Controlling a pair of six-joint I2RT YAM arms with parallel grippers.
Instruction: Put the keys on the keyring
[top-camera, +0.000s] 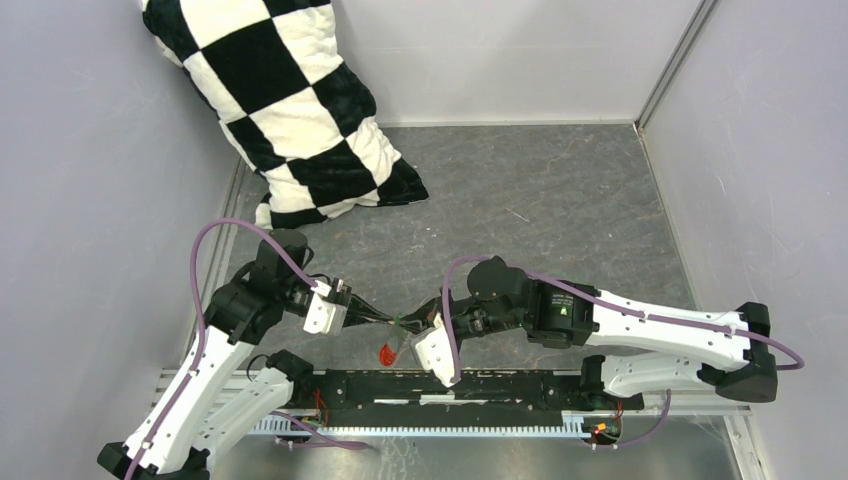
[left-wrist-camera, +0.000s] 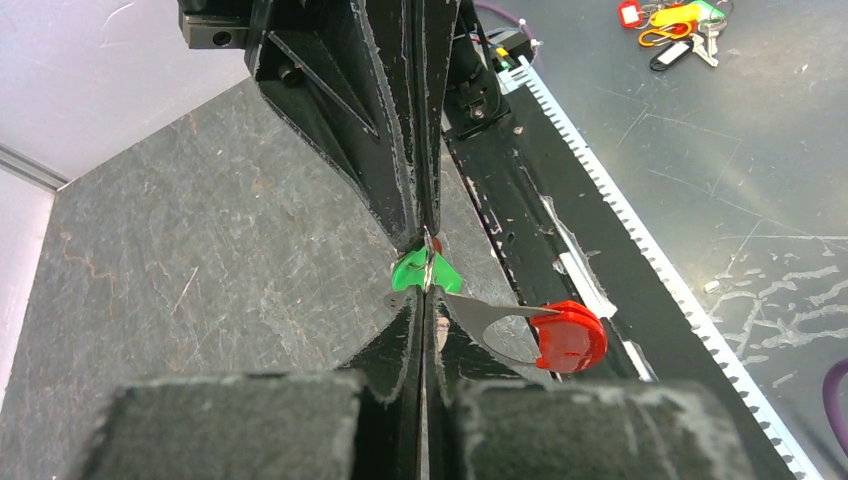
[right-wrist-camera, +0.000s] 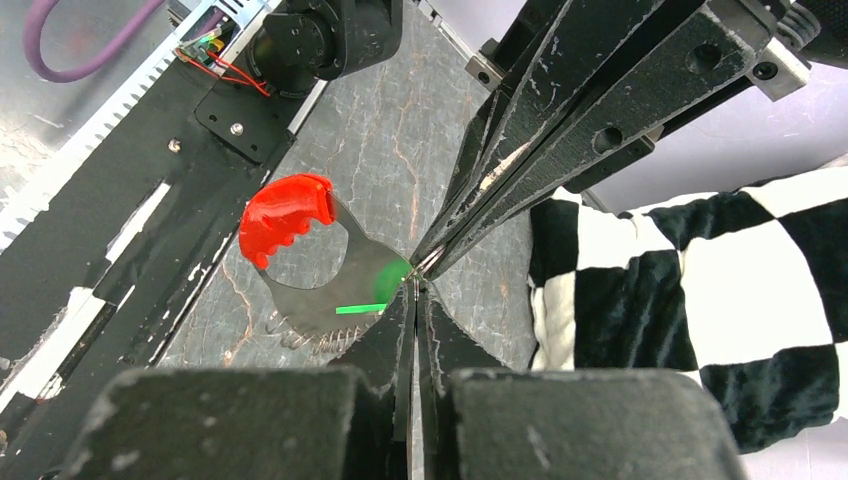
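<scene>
My left gripper and right gripper meet tip to tip above the floor, low in the middle of the top view. Both are shut. A thin metal sliver, looking like the keyring (left-wrist-camera: 429, 262) seen edge-on, spans their fingertips and appears pinched by both. Beside the tips is a green key cap (left-wrist-camera: 410, 270), partly hidden behind the fingers. Below it hangs a flat metal piece with a red cap; the right wrist view shows the red cap (right-wrist-camera: 285, 218) to the left of the tips. Whether a key is threaded on the ring is too small to tell.
More keys and coloured tags (left-wrist-camera: 685, 30) lie on the bench beyond the black rail (top-camera: 460, 400), at the top right of the left wrist view. A checkered pillow (top-camera: 300, 110) leans at the back left. The grey floor (top-camera: 540, 190) behind the arms is clear.
</scene>
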